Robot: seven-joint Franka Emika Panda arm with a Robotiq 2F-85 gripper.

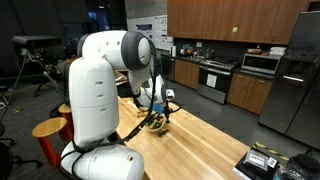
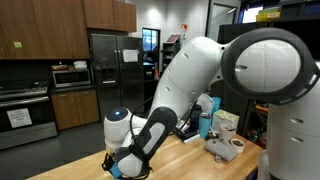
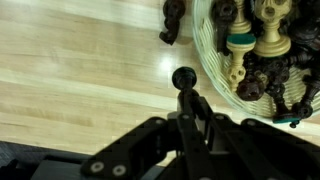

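Note:
In the wrist view my gripper is shut on a dark chess piece (image 3: 184,78), its round end pointing away from the fingers. Beside it on the right stands a pale woven basket (image 3: 208,62) filled with dark and light chess pieces, some with green bases. A loose dark piece (image 3: 173,20) lies on the wooden table left of the basket. Exterior view 1 has the basket (image 1: 155,123) on the table close by the arm's hand. From that distance the held piece is too small to make out.
The wooden table (image 1: 195,150) is bare to the right of the basket. At its near right end lie dark items (image 1: 262,163). In exterior view 2, cups and a light-coloured container (image 2: 222,149) stand on the right side.

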